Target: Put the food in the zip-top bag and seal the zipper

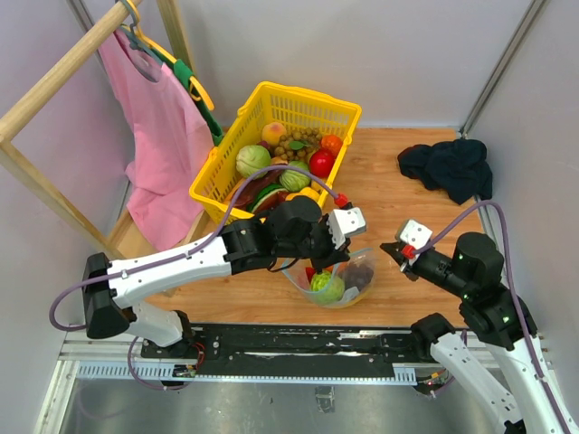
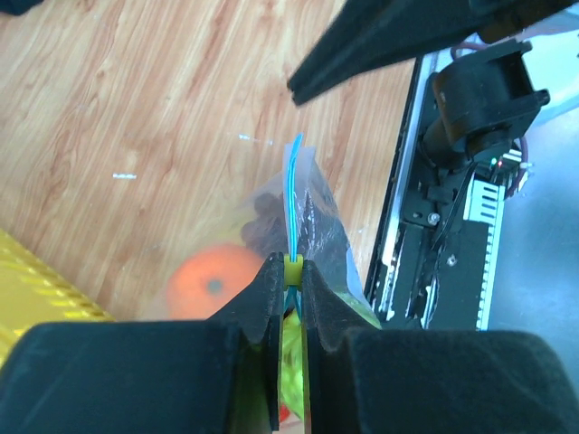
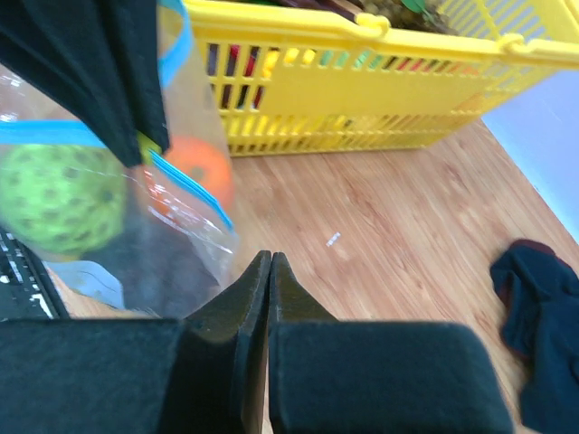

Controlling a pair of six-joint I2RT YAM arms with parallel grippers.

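The clear zip top bag [image 1: 349,296] stands on the wood table with food inside. In it are a green item [image 1: 327,286], an orange-red round one [image 3: 200,166] and something dark at the right end. My left gripper is shut on the bag's blue zipper strip [image 2: 291,185], with a small yellow slider between its fingertips. From there the strip runs on toward the right end of the bag. My right gripper is shut with nothing between its fingers, off to the right of the bag and apart from it.
A yellow basket [image 1: 204,185] full of fruit and vegetables stands behind the bag. A dark cloth [image 1: 448,168] lies at the back right, and a pink garment [image 1: 163,136] hangs at the left. Bare table [image 1: 389,212] shows between basket and cloth.
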